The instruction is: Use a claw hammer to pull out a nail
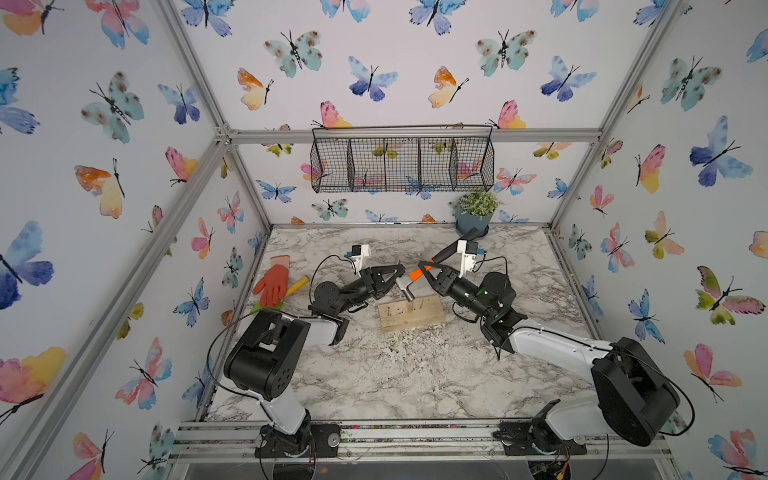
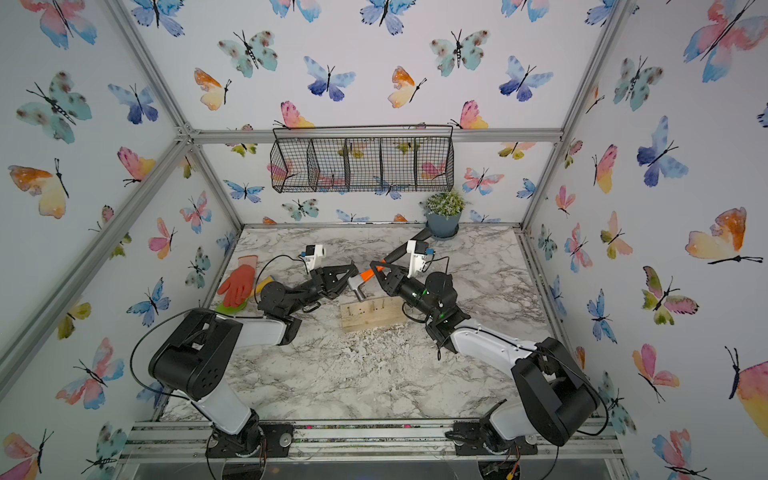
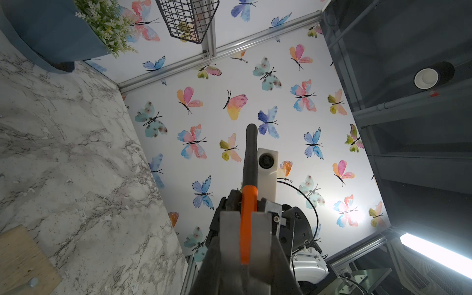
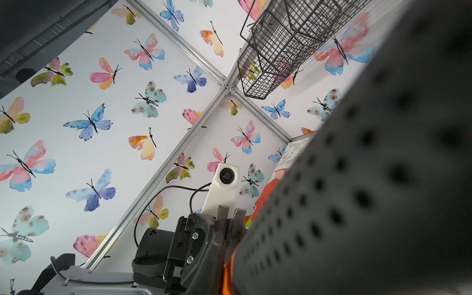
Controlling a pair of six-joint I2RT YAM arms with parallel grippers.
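Observation:
A hammer with a dark handle (image 3: 250, 152) and an orange neck (image 1: 419, 272) hangs slanted above the wooden block (image 1: 412, 314), its metal head (image 1: 406, 289) low near the block's back edge. My left gripper (image 1: 402, 272) is shut on the hammer near its head; in the left wrist view the orange neck stands between its grey fingers. At the neck from the other side is my right gripper (image 1: 424, 269); the big perforated handle (image 4: 373, 172) covers its fingers in the right wrist view. A nail (image 3: 32, 282) sticks out of the block.
Orange gloves (image 1: 273, 284) and a yellow-handled thing (image 1: 297, 285) lie at the left. A potted plant (image 1: 477, 212) stands at the back, under the wire basket (image 1: 402, 164). Debris covers the table before the block; the front right of the table is clear.

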